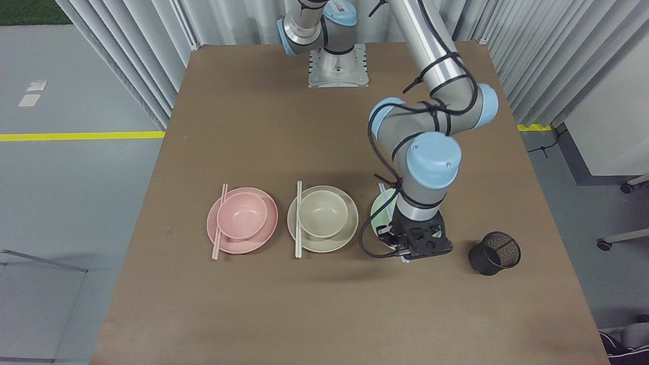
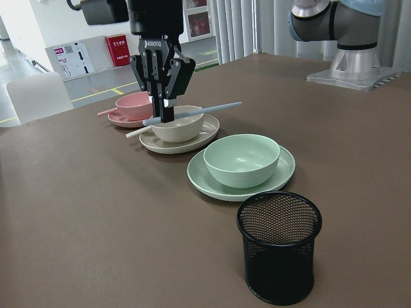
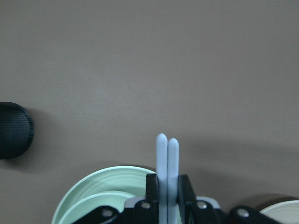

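Note:
My gripper is shut on a pair of light blue chopsticks (image 3: 161,163), held level in front of the beige bowl, beyond the green bowl (image 2: 241,160) on its green plate (image 2: 221,191), in the camera left view. In the front view the arm hides most of that green set. To its left a beige bowl (image 1: 323,213) sits on a beige plate (image 1: 331,244) with beige chopsticks (image 1: 298,237) across the plate, and a pink bowl (image 1: 242,214) sits on a pink plate (image 1: 246,246) with pink chopsticks (image 1: 217,237).
A black mesh pen cup (image 1: 494,254) stands to the right of the green set. The near part of the brown table (image 1: 340,316) is clear. My own arm's base (image 1: 337,72) is at the far edge.

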